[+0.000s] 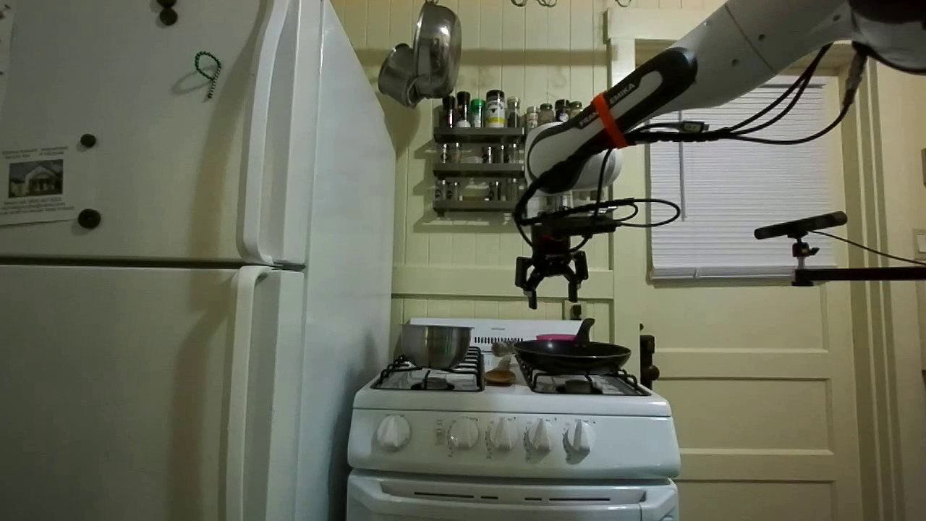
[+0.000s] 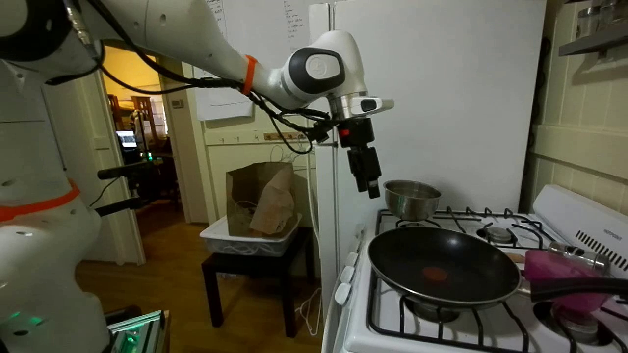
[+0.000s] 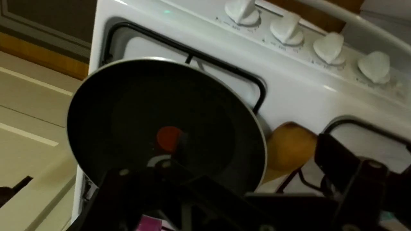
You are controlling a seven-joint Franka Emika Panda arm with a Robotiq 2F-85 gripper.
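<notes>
My gripper (image 1: 555, 299) hangs open above the stove, its two fingers spread with only air between them. Below it, a black frying pan (image 2: 441, 264) with a red centre dot rests on the right front burner, its handle pointing toward the back. A steel pot (image 1: 436, 346) stands on the left side of the stove. Between the burners lies a wooden spoon (image 3: 289, 148), seen in the wrist view partly behind a dark finger. Behind the pan is a pink container (image 2: 559, 276), partly covered by the pan's handle in exterior view 2.
The white fridge (image 1: 347, 217) rises left of the stove. Spice shelves (image 1: 479, 169) and hanging pans (image 1: 435, 52) are on the back wall. A clear jar (image 2: 580, 257) lies near the stove's back panel. The air around my gripper is free.
</notes>
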